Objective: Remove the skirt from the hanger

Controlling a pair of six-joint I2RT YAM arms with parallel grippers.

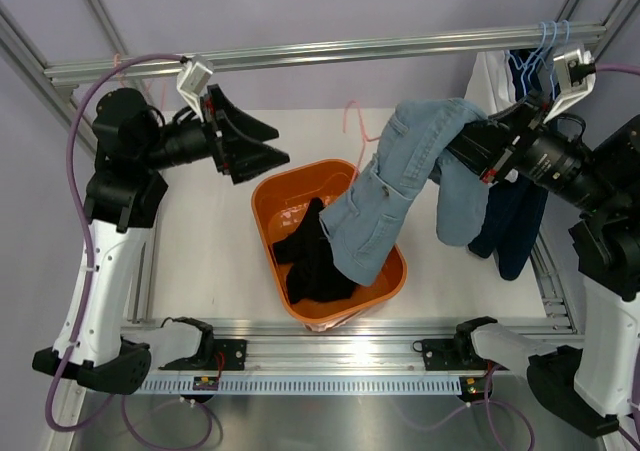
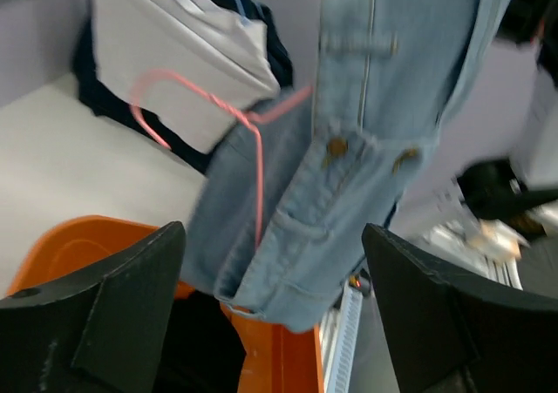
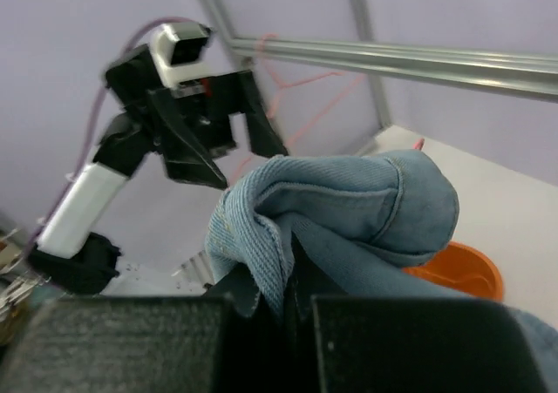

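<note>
The light-blue denim skirt [image 1: 385, 196] hangs from my right gripper [image 1: 480, 156], which is shut on a bunched fold of it [image 3: 323, 210]. A pink hanger [image 2: 257, 175] pokes out beside the skirt in the top and left wrist views, its lower part hidden by the denim. My left gripper [image 1: 240, 151] stands open at the upper left of the hanger, nothing between its fingers, facing the skirt.
An orange bin [image 1: 275, 286] with black cloth [image 1: 305, 261] sits below the skirt. White and dark garments on blue hangers [image 1: 545, 41] hang at the right of the rail [image 1: 330, 55]. The white board's left part is clear.
</note>
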